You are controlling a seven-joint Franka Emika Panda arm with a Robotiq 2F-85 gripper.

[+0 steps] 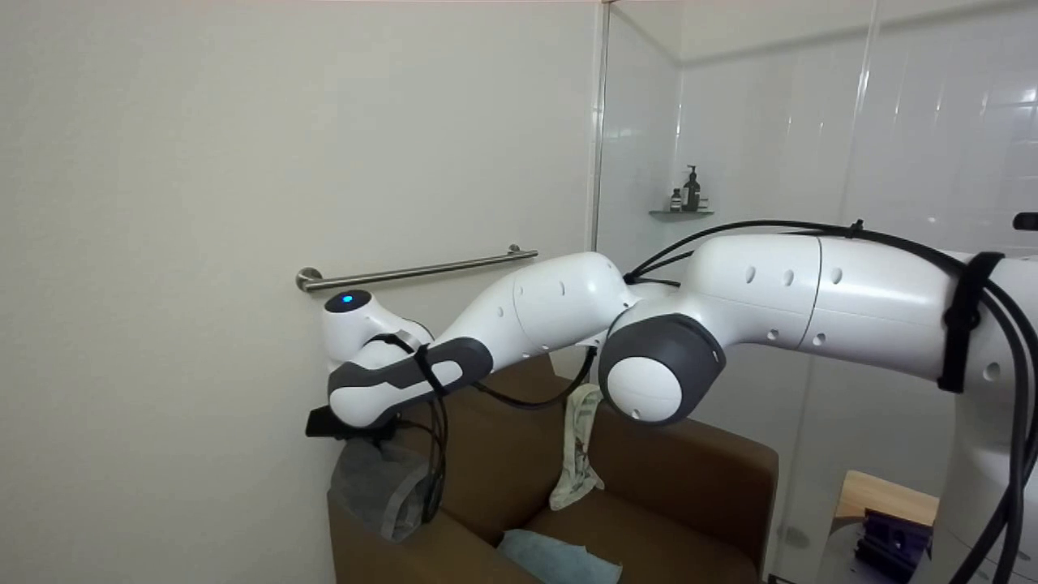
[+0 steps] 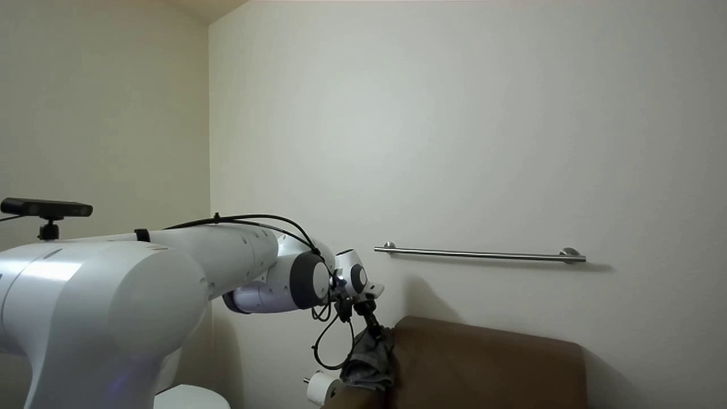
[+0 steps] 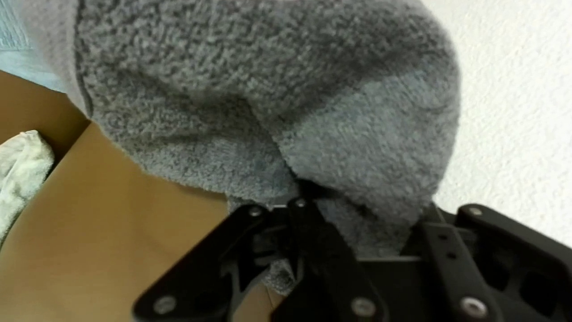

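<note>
A grey towel point(image 3: 257, 69) fills much of the wrist view, its folds running down to my gripper. The fingers point(image 3: 327, 252) stand apart with towel fabric between and behind them; whether they press on it does not show. In exterior view 1 the towel point(image 1: 375, 487) drapes over the armchair's near left arm, below my wrist, and the fingers are hidden there. Exterior view 2 has the gripper point(image 2: 375, 330) reaching down into the top of the bunched towel point(image 2: 370, 364).
The brown armchair point(image 1: 681, 477) stands close to the wall. A pale patterned cloth point(image 1: 579, 453) hangs over its far right arm, and a light blue cloth point(image 1: 559, 560) lies on the seat. A metal rail point(image 1: 418, 271) crosses the wall behind the arm. Above the chair is free room.
</note>
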